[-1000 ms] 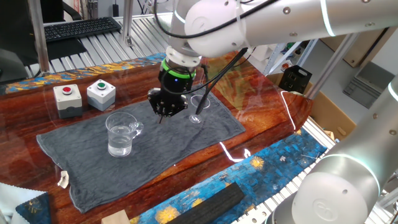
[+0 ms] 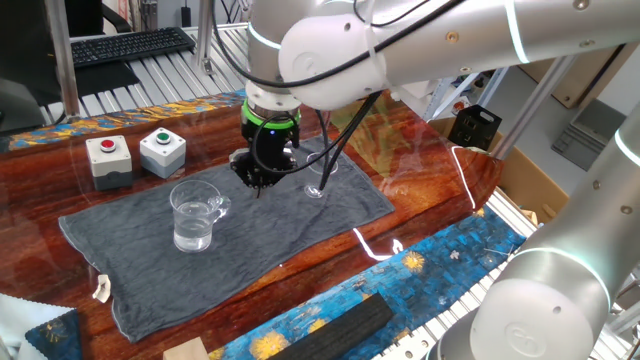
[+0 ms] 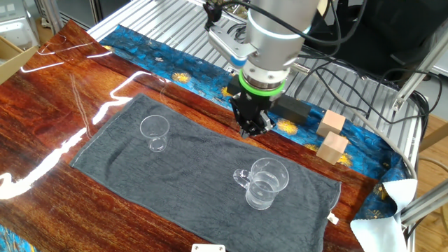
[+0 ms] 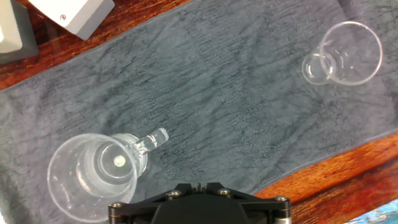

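A clear glass mug (image 2: 193,218) stands upright on the dark grey towel (image 2: 130,270), with what looks like clear liquid low inside. In the wrist view the mug (image 4: 93,177) is at lower left, its handle pointing toward the middle. A stemmed clear glass (image 3: 155,131) stands on the other end of the towel; from exterior view 1 it is partly behind cables. My gripper (image 2: 258,192) hangs above the towel between the two glasses, touching neither. Its fingertips (image 4: 211,186) sit close together at the bottom of the wrist view, with nothing visible between them.
Two button boxes, one red (image 2: 109,160) and one green (image 2: 163,152), stand beyond the towel. Wooden blocks (image 3: 332,147) and dark bars (image 3: 290,109) lie along the blue patterned cloth at the table edge. Between the two glasses the towel is bare.
My gripper has shifted slightly left toward the mug in exterior view 1, and its wrist has turned from tilted to more upright. Both glasses have stayed in place.
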